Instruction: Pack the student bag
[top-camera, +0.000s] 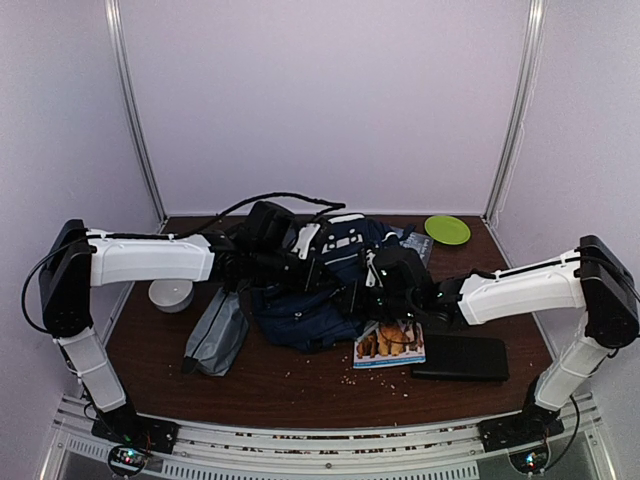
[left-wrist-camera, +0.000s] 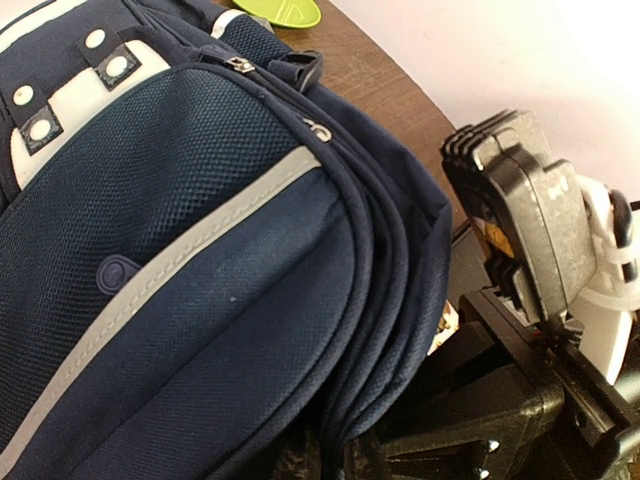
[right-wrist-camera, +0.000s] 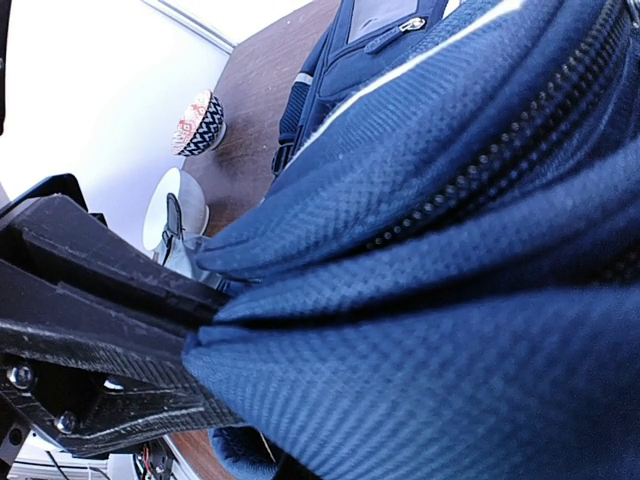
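Note:
The navy student bag (top-camera: 305, 320) lies in the middle of the table. My left gripper (top-camera: 325, 280) is shut on the bag's layered fabric edge, low in the left wrist view (left-wrist-camera: 335, 450). My right gripper (top-camera: 350, 298) sits against the bag from the right, shut; in the right wrist view its black fingers (right-wrist-camera: 100, 300) are mostly hidden by fabric. A picture book (top-camera: 388, 345), a dark flat case (top-camera: 460, 358) and a grey pouch (top-camera: 215, 335) lie around the bag.
A white bowl (top-camera: 170, 295) is at the left, a patterned bowl (right-wrist-camera: 200, 125) near it, a green plate (top-camera: 447, 229) at the back right. A clear-looking item (top-camera: 418, 245) lies behind the bag's right side. The front of the table is mostly free.

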